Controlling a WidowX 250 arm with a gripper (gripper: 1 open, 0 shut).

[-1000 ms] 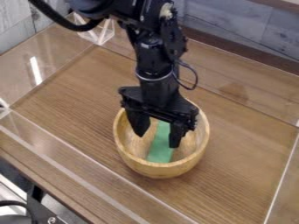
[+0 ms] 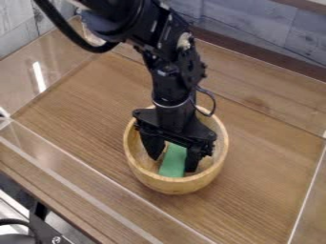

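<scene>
A light wooden bowl (image 2: 143, 174) sits on the wooden table, with a green object (image 2: 174, 162) lying inside it. My black gripper (image 2: 176, 143) reaches down from above into the bowl, its two fingers apart over the green object, one to the left and one to the right of it. The fingertips partly hide the green object.
Bare wooden table (image 2: 268, 172) surrounds the bowl on the left, right and front. A grey wooden wall (image 2: 254, 33) runs along the back. A dark cable shows at the lower left edge.
My gripper has moved lower into the bowl, down onto the green object. The bowl and green object show little change.
</scene>
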